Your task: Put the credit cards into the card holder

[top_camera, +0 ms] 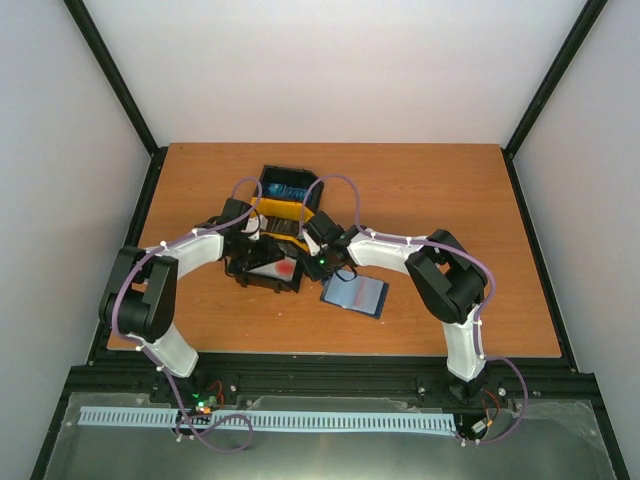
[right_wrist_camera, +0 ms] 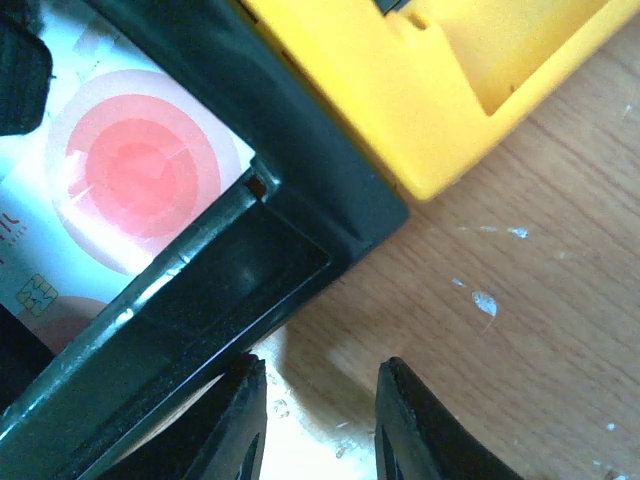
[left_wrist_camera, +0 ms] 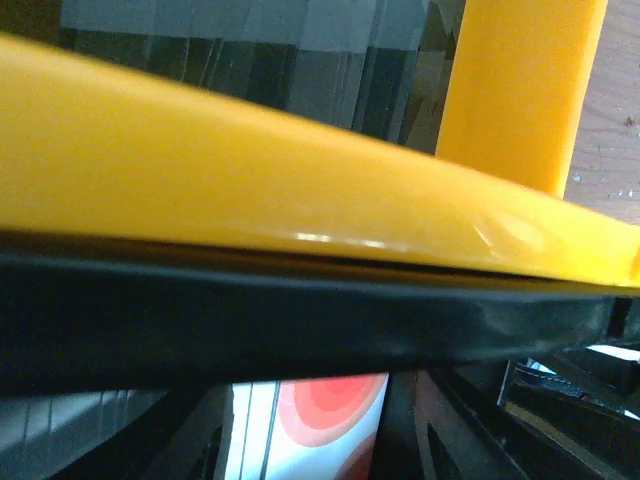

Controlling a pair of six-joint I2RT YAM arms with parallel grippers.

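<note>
An open black-and-yellow case holds blue cards at the back and a front compartment with white, pink-circled cards. My left gripper is over that compartment, its fingers apart in front of the pink-and-white card, partly under the black rim in the left wrist view; whether it touches a card I cannot tell. My right gripper stands open beside the compartment's outer wall, bare wood between its fingertips.
A blue-grey flat holder lies on the table right of the case, below the right arm. The wooden table is clear at the back right and along the left edge.
</note>
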